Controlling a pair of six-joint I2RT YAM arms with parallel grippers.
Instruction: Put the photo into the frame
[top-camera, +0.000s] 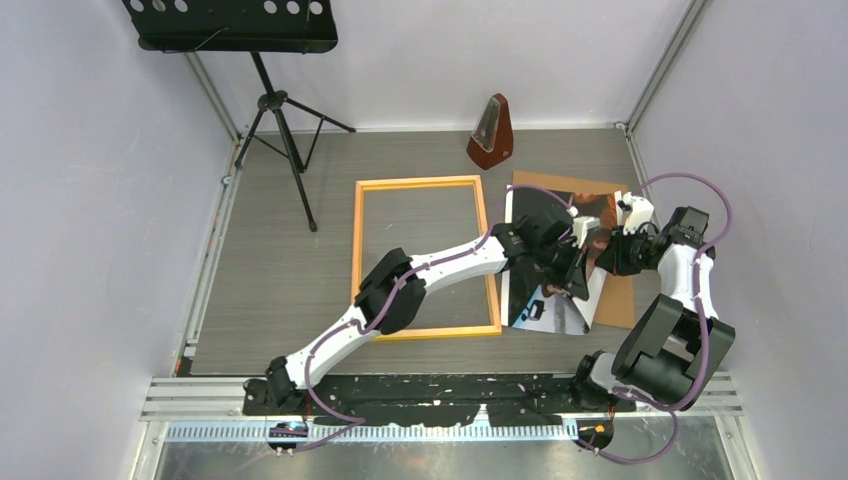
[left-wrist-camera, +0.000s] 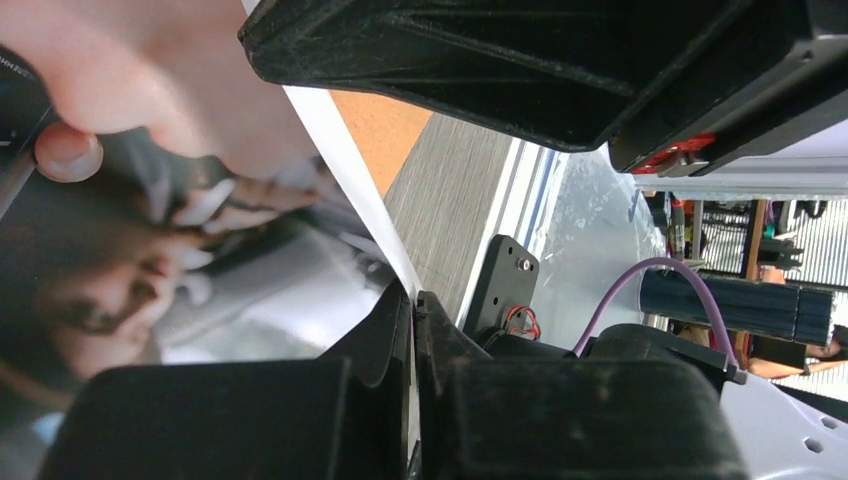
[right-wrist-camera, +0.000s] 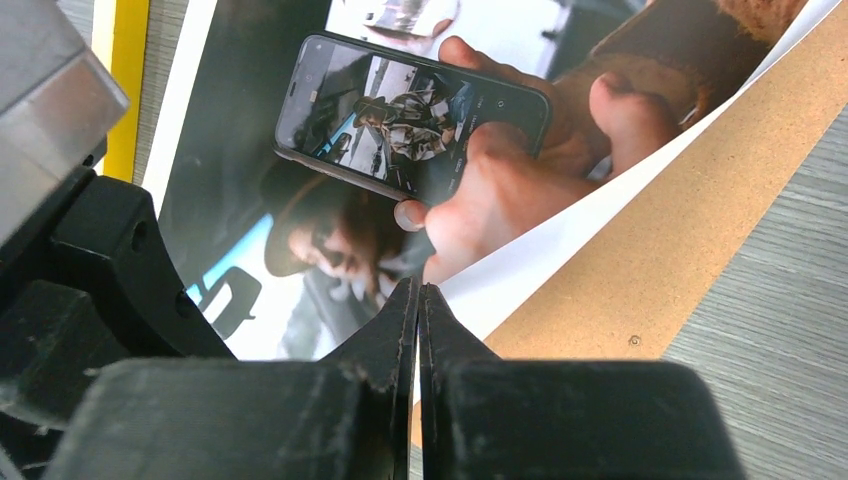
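The photo (top-camera: 535, 305), a print of hands holding a phone, lies on a brown backing board (top-camera: 615, 305) at the right of the floor. Its right edge curls up off the board. In the left wrist view the photo's white edge runs in between the fingertips of my left gripper, which is shut on it. My right gripper is shut on the same edge, close beside the left one. Left of the photo lies the empty yellow frame (top-camera: 427, 182), partly covered by my left arm.
A brown metronome (top-camera: 490, 140) stands behind the photo, and a black music stand (top-camera: 275, 105) is at the back left. The side wall (top-camera: 760, 180) is close to my right arm. Open floor (top-camera: 280, 290) lies left of the frame.
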